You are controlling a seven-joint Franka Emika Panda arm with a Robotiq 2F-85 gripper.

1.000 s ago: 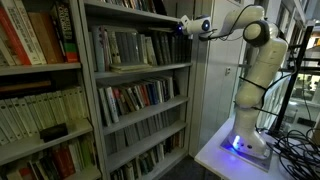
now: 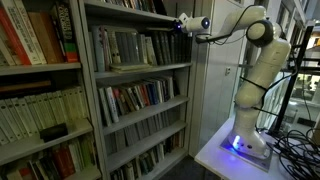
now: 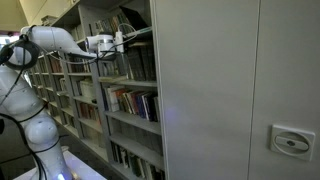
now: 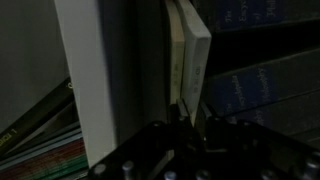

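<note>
In the wrist view, a white book (image 4: 196, 48) with a thinner cream one (image 4: 177, 52) beside it runs down to my gripper. The fingers are dark and blurred there, and appear shut on the white book's near end; whether the cream one is also between them is unclear. From the first exterior view, my gripper (image 2: 182, 24) is at the right end of the tall bookcase's upper shelves. The second exterior view has my gripper (image 3: 124, 40) close to the shelf's open front, too small there to show its grip.
A pale upright panel (image 4: 88, 75) stands left of the books in the wrist view, and dark blue volumes (image 4: 240, 90) lie to the right. Full shelves of books (image 2: 140, 95) continue below. A plain grey wall (image 3: 210, 90) borders the bookcase. The white table (image 2: 225, 160) under the arm has a tangle of black cables beside the arm's base.
The hand and forearm at the upper shelf have shifted slightly. The books on the shelves look unchanged.
</note>
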